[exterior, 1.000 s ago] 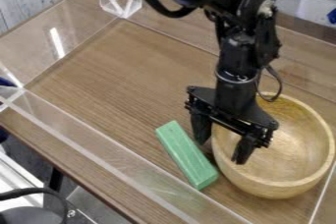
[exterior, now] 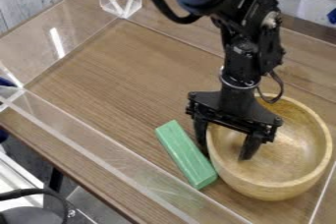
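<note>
My black gripper (exterior: pixel 226 140) is lowered at the left part of a round wooden bowl (exterior: pixel 288 168), its fingers open, one near the bowl's left rim and the other over the inside. Whether anything lies between the fingertips is hard to tell. A green block (exterior: pixel 186 154) lies on the table just left of the bowl, angled toward the front.
The wooden table (exterior: pixel 118 81) has wide free room to the left and back. Clear plastic panels edge it at the left and front, with a clear bracket (exterior: pixel 120 2) at the back left. Cables show at the lower left.
The gripper has turned slightly over the bowl. The green block looks unchanged.
</note>
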